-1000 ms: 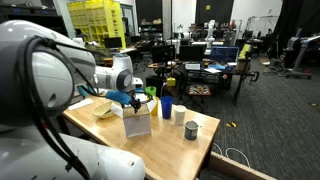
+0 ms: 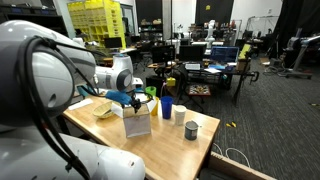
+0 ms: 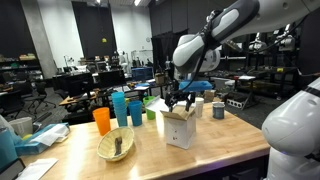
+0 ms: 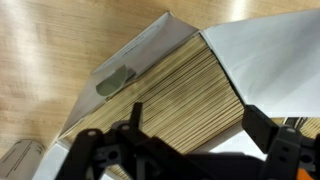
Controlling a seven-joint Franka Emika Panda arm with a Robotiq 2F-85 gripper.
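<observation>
A white box (image 2: 137, 124) with its flaps open stands on the wooden table. My gripper (image 3: 181, 104) is right over the box's top, pointing down. Seen from the wrist, the gripper has its two black fingers (image 4: 133, 117) spread wide apart, with nothing held between them. Below them lies the box's brown, ribbed-looking cardboard surface (image 4: 185, 95), framed by pale flaps (image 4: 275, 60). A small grey-green patch (image 4: 116, 81) shows on the upper left flap. How far the fingertips are from the box is hard to tell.
A wicker basket (image 3: 116, 144) sits beside the box, with an orange cup (image 3: 102, 121) and blue cups (image 3: 120, 105) behind it. On the other side are a blue cup (image 2: 166, 106), a white cup (image 2: 179, 117) and a grey mug (image 2: 191, 130). The table's front area is clear.
</observation>
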